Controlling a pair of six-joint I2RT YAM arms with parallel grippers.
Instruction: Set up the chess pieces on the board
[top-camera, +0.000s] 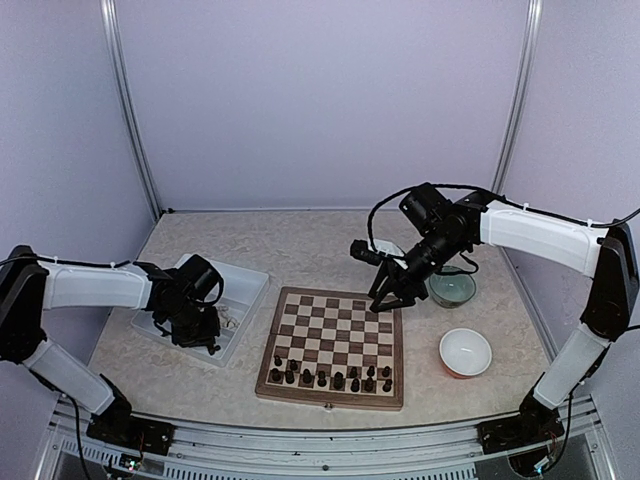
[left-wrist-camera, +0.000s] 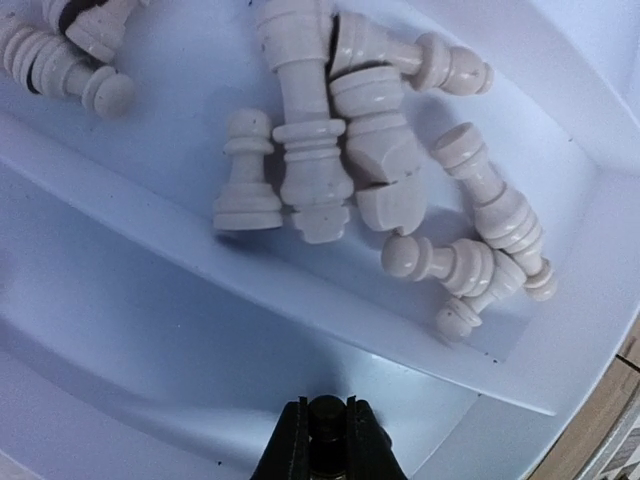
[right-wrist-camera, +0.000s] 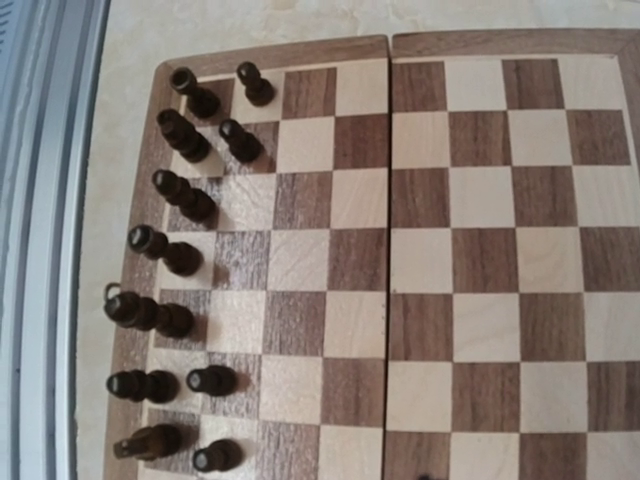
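In the left wrist view my left gripper is shut on a dark chess piece (left-wrist-camera: 327, 425), whose round head shows between the fingers. It is low in the near compartment of the white tray (left-wrist-camera: 150, 215); a bit of another dark piece peeks out beside the right finger. White pieces (left-wrist-camera: 310, 150) lie tipped over in the far compartment. The chessboard (top-camera: 325, 300) has dark pieces (right-wrist-camera: 150, 312) standing along its near edge, with a few pawns (right-wrist-camera: 212, 380) in front of them. Above the board's far right corner hangs my right gripper (top-camera: 385, 300); its fingers are unclear.
Right of the board stand a white bowl (top-camera: 465, 352) and a greenish bowl (top-camera: 452, 288), the latter near the right arm. A low divider (left-wrist-camera: 250, 290) splits the tray. The board's middle and far squares are bare, as is the table behind it.
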